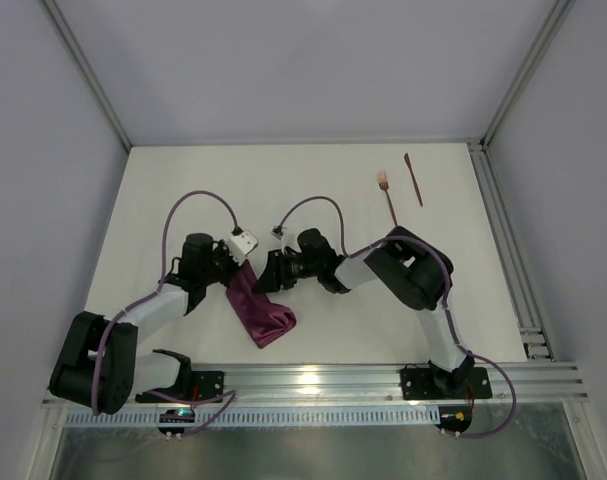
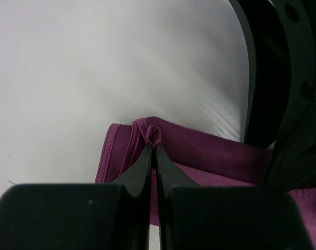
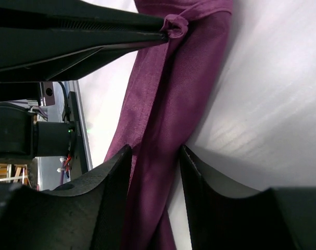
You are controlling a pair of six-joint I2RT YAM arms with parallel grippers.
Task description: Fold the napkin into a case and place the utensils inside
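The maroon napkin [image 1: 259,316] lies folded in a strip on the white table. My left gripper is shut on a small pinched fold of the napkin at one end, seen in both wrist views. My right gripper is low over the strip, part open, its fingertips on either side of a folded layer of the napkin [image 3: 197,73]. In the top view a wooden fork [image 1: 385,195] and a brown stick-like utensil [image 1: 413,178] lie at the back right.
The table [image 1: 173,170] is clear at the back left and right front. A metal rail [image 1: 303,375] runs along the front edge, with grey walls around.
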